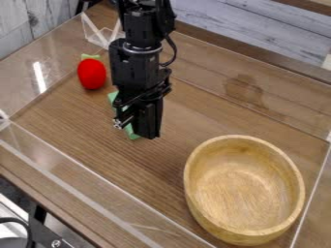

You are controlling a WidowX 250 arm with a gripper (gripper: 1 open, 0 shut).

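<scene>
The black robot gripper (137,124) hangs low over the table at centre left, its fingers close together and shut. A green object (119,105) lies right behind and under it, mostly hidden by the gripper; whether anything is between the fingertips is hidden. A red rounded object (92,71) sits to the left, behind the gripper.
A large yellow wooden bowl (243,189) stands at the front right. The wooden table (246,97) is clear at the back right and front left. A clear plastic item (101,34) is at the back left, partly behind the arm.
</scene>
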